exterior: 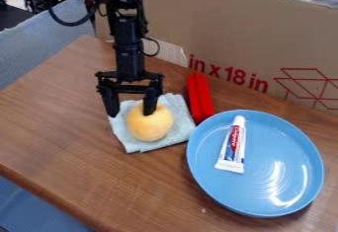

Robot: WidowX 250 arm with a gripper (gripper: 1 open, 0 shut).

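A round yellow object (150,126) rests on a folded pale blue cloth (129,141) on the wooden table. My black gripper (130,111) is over it, fingers apart, one at the cloth's back left, the other at the yellow object's upper part; whether that finger touches it I cannot tell. A blue plate (278,172) at the right holds a white toothpaste tube (232,143). A red object (201,96) lies behind the cloth, to its right.
A cardboard panel (238,38) stands along the back of the table (66,127). The table's left part is clear, with its edge at the front left.
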